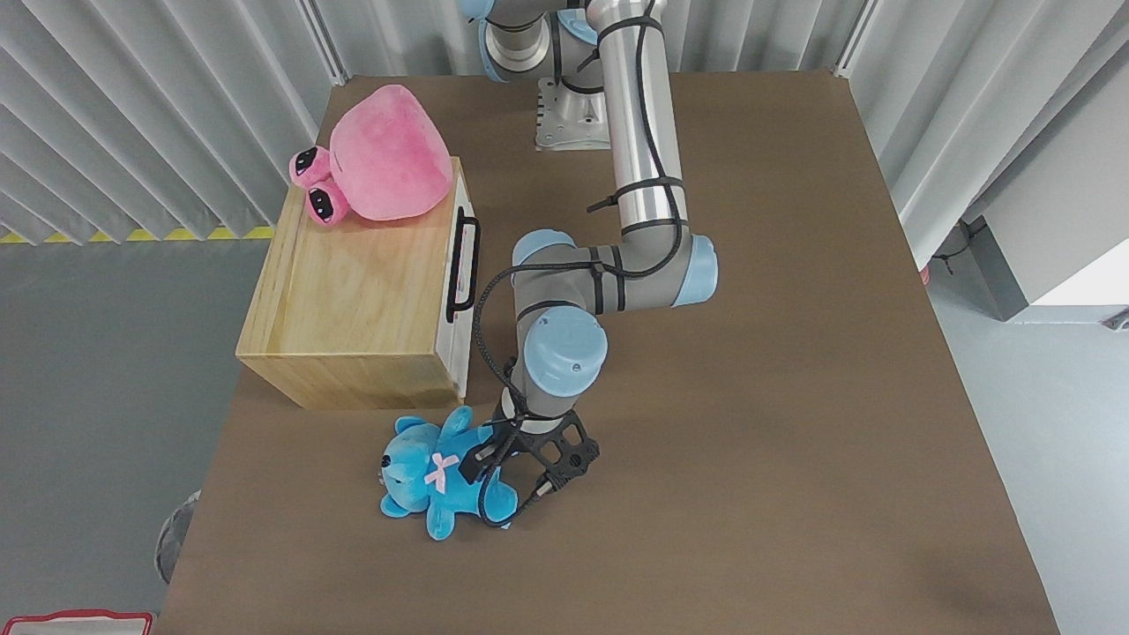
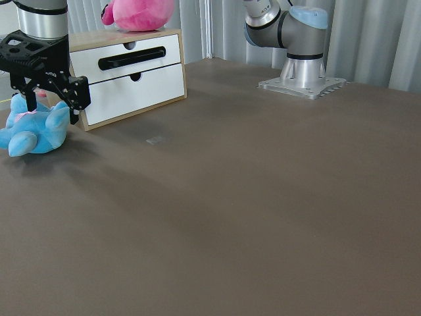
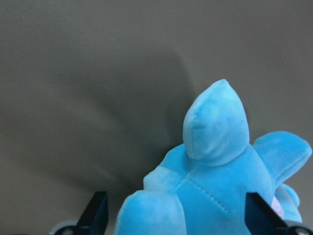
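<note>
A blue plush bear with a pink bow lies on its back on the brown table, just in front of the wooden cabinet. My gripper hangs low over the bear's right-hand end in the front view. In the wrist view its black fingertips stand apart at the bottom edge, with the bear's body between and beneath them; the gripper is open.
The two-drawer cabinet stands at the left, its drawers shut, with a pink plush toy on top. The table is bare to the right and in front.
</note>
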